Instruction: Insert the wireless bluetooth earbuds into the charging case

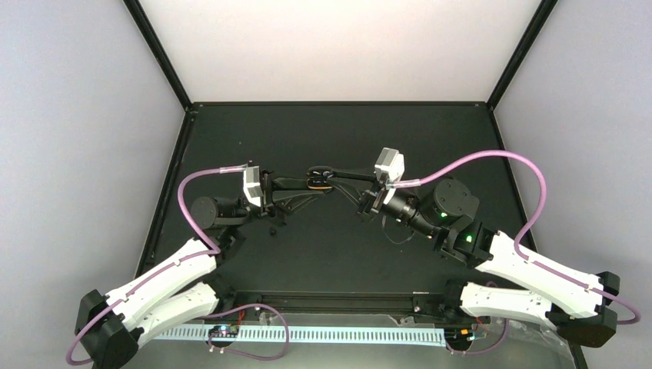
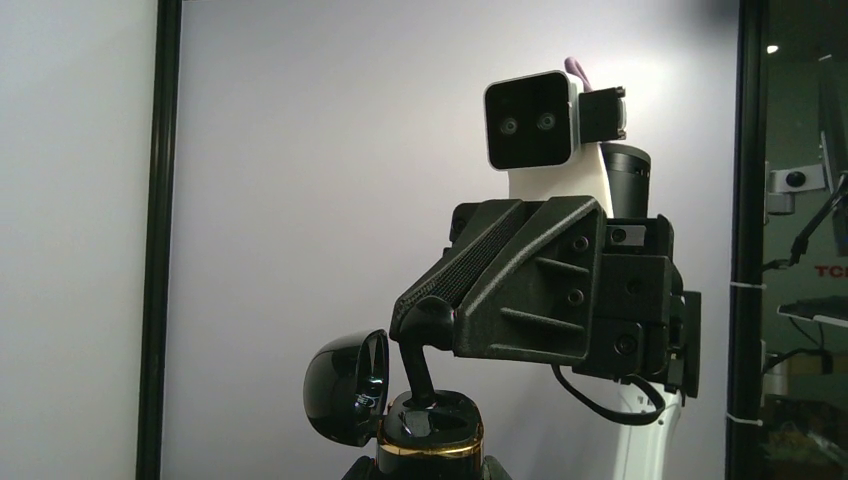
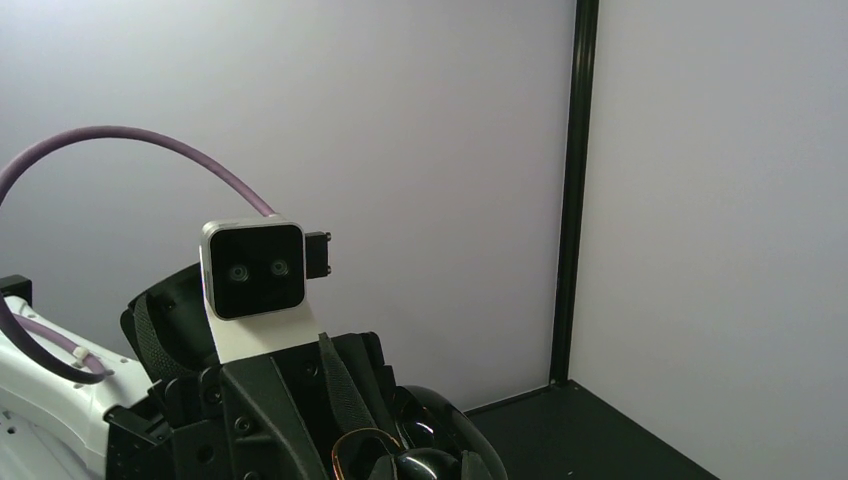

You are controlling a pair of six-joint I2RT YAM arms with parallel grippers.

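The black charging case (image 2: pixel 430 452), with its gold band, is held upright between the tips of my left gripper (image 1: pixel 309 184), which is shut on it. Its rounded lid (image 2: pixel 345 390) stands open to the left in the left wrist view. A black earbud (image 2: pixel 417 372) is pinched by its head in my right gripper (image 1: pixel 330 179), stem pointing down. The stem's lower end meets the case's top; how far it sits inside a slot I cannot tell. From the right wrist, the earbud's glossy head (image 3: pixel 425 463) shows in front of the lid (image 3: pixel 452 425).
Both arms meet above the black table (image 1: pixel 338 246), which is clear around them apart from a small dark bit (image 1: pixel 273 231) near the left arm. Pale walls enclose the sides and back.
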